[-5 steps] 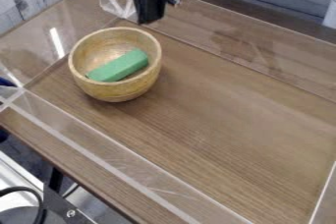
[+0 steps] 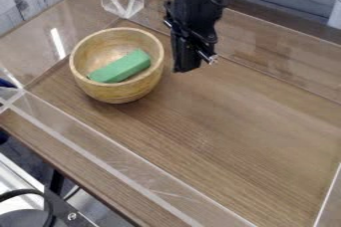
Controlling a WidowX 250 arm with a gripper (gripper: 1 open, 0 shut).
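A wooden bowl (image 2: 143, 90) stands on the left part of the wooden tabletop, with a green block (image 2: 122, 66) lying inside it. My black gripper (image 2: 177, 58) is just to the right of the bowl's rim, lowered from the top of the view. It looks shut, with nothing visible between its fingers.
The wooden table (image 2: 240, 141) is bare to the right and front. A clear plastic piece (image 2: 122, 0) is at the back left. Black cables (image 2: 40, 196) are at the lower left, beyond the table's edge.
My gripper has come down and forward from the back of the table to beside the bowl's right side. The bowl and green block look unmoved.
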